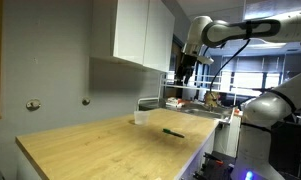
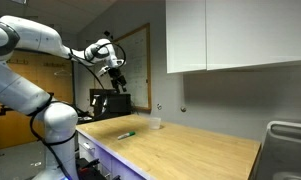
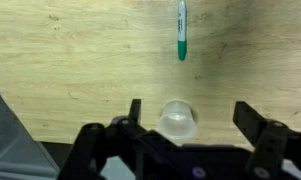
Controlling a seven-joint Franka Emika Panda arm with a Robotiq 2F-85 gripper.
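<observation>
A green marker [image 1: 174,133] lies on the wooden counter; in the wrist view the marker [image 3: 182,30] is near the top edge, green at its lower end and pale above. A pale container [image 1: 142,117] stands farther along the counter, and exterior view 2 shows the same container [image 2: 155,123]. My gripper is open, its two dark fingers well apart. Below it in the wrist view sits a round, pale object [image 3: 177,121], apparently that container seen from above. High over the counter hangs the gripper [image 1: 193,73], touching nothing.
White wall cupboards [image 1: 140,35] overhang the back of the counter. The wooden counter [image 1: 85,145] is broadly bare toward the end away from the arm. A dish rack [image 1: 185,98] stands beyond the container.
</observation>
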